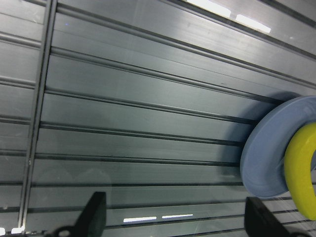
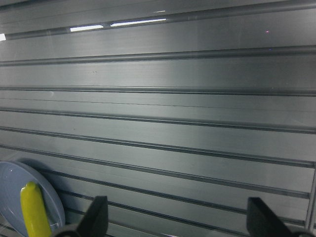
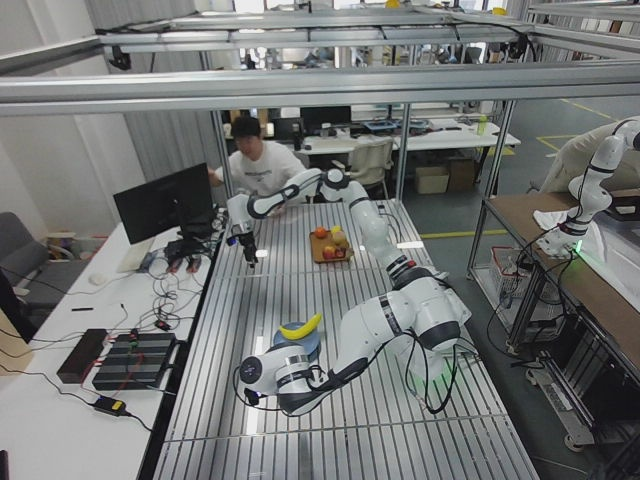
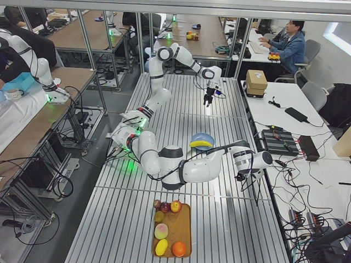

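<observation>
A yellow banana (image 3: pixel 305 327) (image 4: pixel 198 143) (image 1: pixel 298 168) (image 2: pixel 34 212) rests on a blue plate (image 3: pixel 295 345) (image 1: pixel 261 153) (image 2: pixel 10 197) mid-table. My left gripper (image 3: pixel 256 398) (image 4: pixel 208 97) is beside the plate, above bare slats, fingers apart and empty. My right gripper (image 3: pixel 250 256) (image 4: pixel 245 178) hangs over the slats on the other side, also open and empty; the plate shows at lower left of its wrist view.
A wooden tray (image 4: pixel 173 224) of fruit sits at the table's end beyond the right arm. Most slatted surface (image 3: pixel 240 310) is bare. A white desk (image 3: pixel 60 430) with electronics borders the table; a person sits behind it.
</observation>
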